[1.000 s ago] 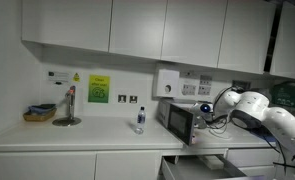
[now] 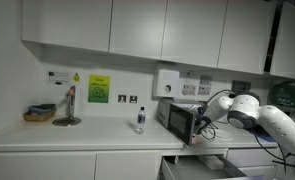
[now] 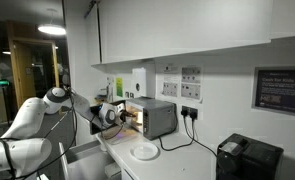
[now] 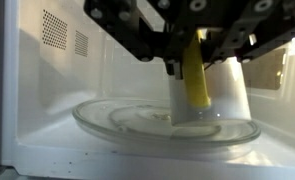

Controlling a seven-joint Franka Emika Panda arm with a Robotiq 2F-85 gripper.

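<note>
In the wrist view my gripper is inside the microwave, shut on the yellow handle [image 4: 196, 88] of a white mug [image 4: 229, 95]. The mug looks upright, its base at or just over the round glass turntable [image 4: 105, 118]; whether it touches the glass I cannot tell. Dark gripper parts cover the mug's upper portion. From outside, the microwave [image 2: 175, 118] hides the mug, with the arm reaching in at its open front. The same microwave [image 3: 152, 118] shows side-on in the second exterior view.
A white plate [image 3: 144, 152] lies on the counter beside the microwave, and a black appliance [image 3: 247, 158] stands nearer the camera. A bottle [image 2: 140, 121] is left of the microwave. Below the arm, a drawer [image 2: 192, 168] stands pulled out.
The wrist has shifted slightly left and lower, further into the microwave's front. The microwave and the other counter items have stayed in place.
</note>
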